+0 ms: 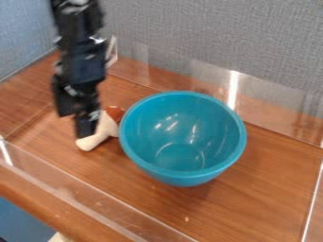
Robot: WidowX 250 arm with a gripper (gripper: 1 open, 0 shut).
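A small pale toy mushroom with an orange cap (96, 137) lies on the wooden table left of a large teal bowl (183, 142), which is empty. My black gripper (74, 104) is blurred, hanging over the mushroom's left end and partly in front of it. It appears open; whether it touches the mushroom I cannot tell.
The wooden table (246, 194) has free room at the right and at the front. Grey walls stand behind and at the left, with a white wire object partly hidden behind the arm.
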